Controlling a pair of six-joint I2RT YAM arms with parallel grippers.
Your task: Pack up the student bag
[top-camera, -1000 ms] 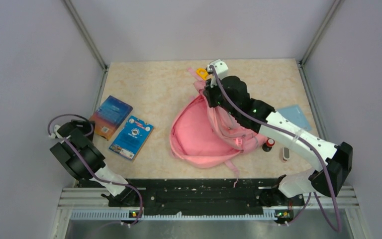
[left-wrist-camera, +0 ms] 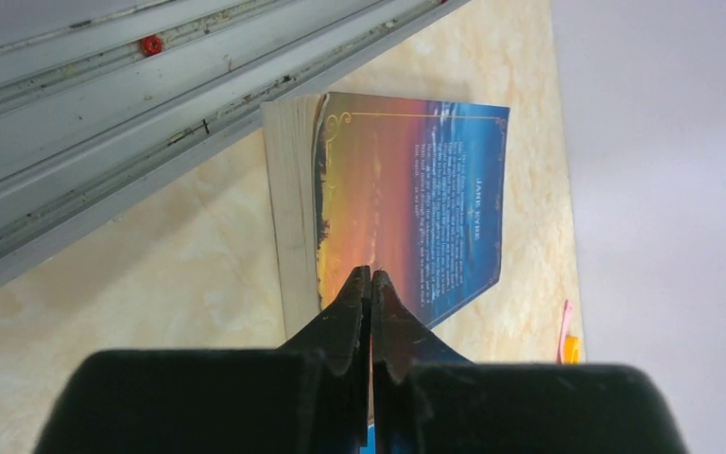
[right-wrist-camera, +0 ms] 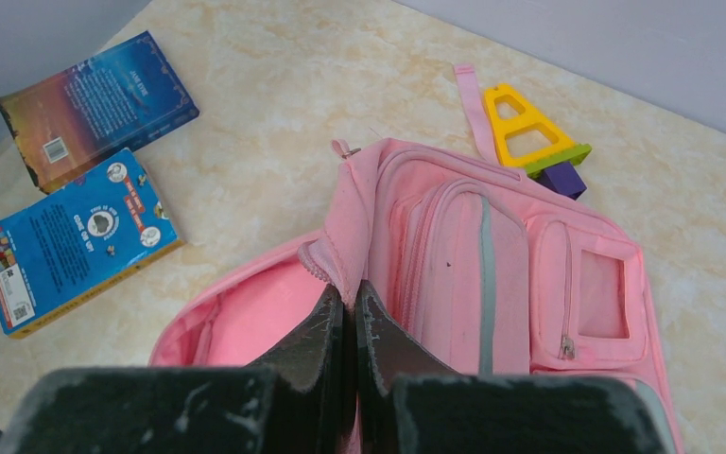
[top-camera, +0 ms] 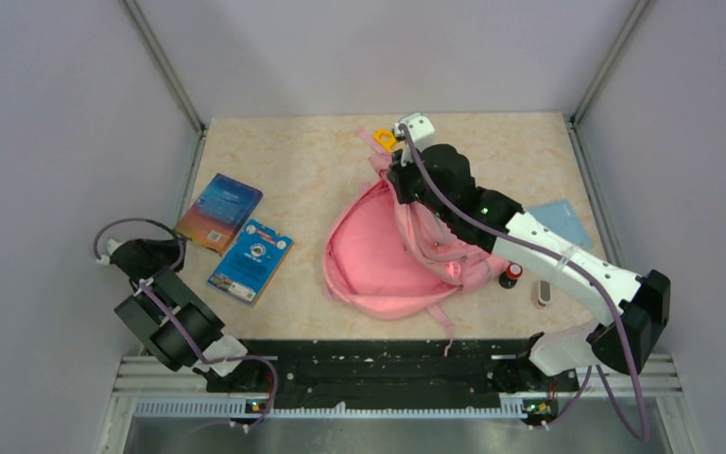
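Observation:
A pink bag [top-camera: 369, 251] lies open in the middle of the table. My right gripper is shut on the bag's upper rim, whose pink fabric [right-wrist-camera: 348, 232] rises from between the fingertips. To the left lie two books, both flat. The orange-and-blue book [top-camera: 219, 213] is the farther one, and the blue book [top-camera: 250, 262] sits beside it, nearer the front. My left gripper is shut with nothing visible between its fingers. Its tips appear over the spine-side part of the orange-and-blue book [left-wrist-camera: 406, 199]; whether they touch it I cannot tell.
Behind the bag is a yellow toy piece [right-wrist-camera: 529, 123] with a purple block [right-wrist-camera: 562, 180]. A dark bottle with a red cap [top-camera: 510, 274], a small pale object [top-camera: 544, 294] and a light-blue sheet [top-camera: 562, 222] are at the right. Table between books and bag is bare.
The orange-and-blue book has slid slightly right and toward the back, turning a little. My left arm has shifted right and forward. My left gripper closed at the edge of the orange-and-blue book but didn't get hold of it. The right arm and the bag stay put.

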